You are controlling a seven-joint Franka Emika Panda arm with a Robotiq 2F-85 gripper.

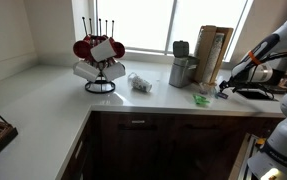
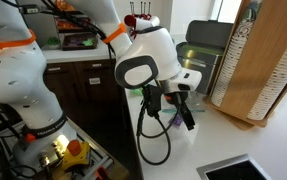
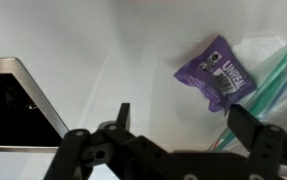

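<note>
A small purple packet with white lettering (image 3: 218,75) lies flat on the pale counter in the wrist view. My gripper is open above the counter, its fingers wide apart and nothing between them. The packet lies ahead of the gap, towards the right finger (image 3: 245,125). To the right of the packet, a clear plastic bag with a green and purple zip edge (image 3: 273,85) is partly cut off by the frame. In the second exterior view, the white arm body (image 2: 158,75) covers much of the counter around the gripper.
A dark, metal-edged panel (image 3: 18,105) is set in the counter at the front right. A green item (image 1: 202,98) lies near the counter's front edge. Behind stand a grey bin (image 1: 180,70) and a tall wooden-sided stack (image 1: 209,50). A rack with red mugs (image 1: 100,55) is far left.
</note>
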